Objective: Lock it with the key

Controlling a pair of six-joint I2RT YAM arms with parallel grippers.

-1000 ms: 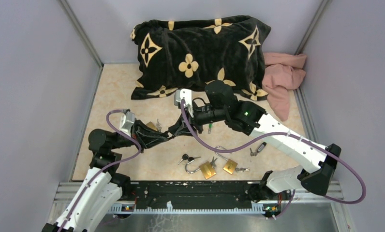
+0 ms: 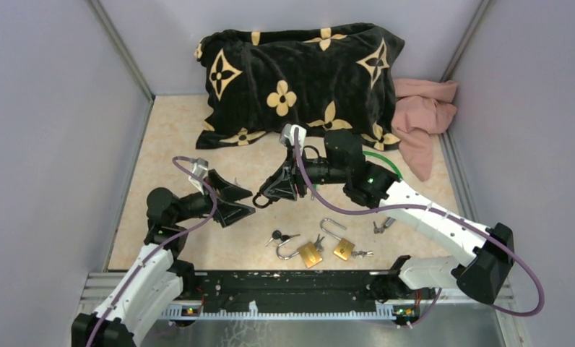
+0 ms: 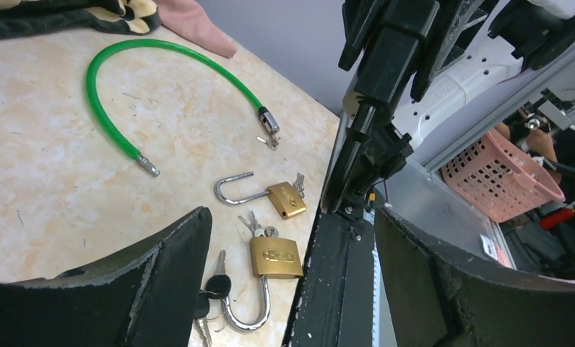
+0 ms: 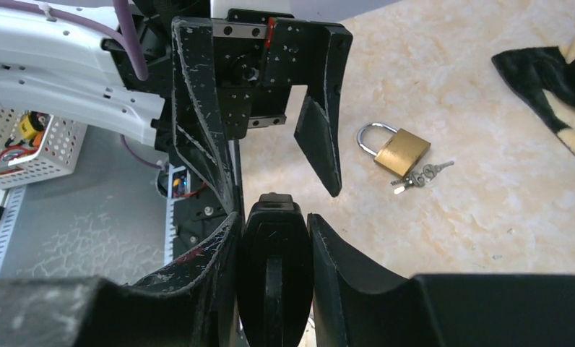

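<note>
My right gripper [image 2: 274, 191] is shut on a black looped object [image 2: 261, 202], perhaps a lock, held above the table. In the right wrist view its dark rounded body [image 4: 274, 271] fills the space between the fingers. The left wrist view shows its dark bar [image 3: 344, 166] hanging below the right fingers. Facing it from the left, my left gripper [image 2: 249, 202] stands open, its fingertips near the loop and nothing between them. Black-headed keys [image 3: 218, 285] lie on the table near its front edge. Whether the held object has a key in it does not show.
Two brass padlocks with open shackles, a front one [image 2: 310, 254] and one farther right [image 2: 344, 249], lie near the front edge. Another brass padlock [image 4: 402, 150] lies at the left, with keys. A green cable lock rests at the right. A patterned blanket [image 2: 299, 79] fills the back.
The left fingers, close together at the black object one second ago, spread wide and have since narrowed somewhat. The left gripper has shifted slightly right, and the right arm moved a little right and down.
</note>
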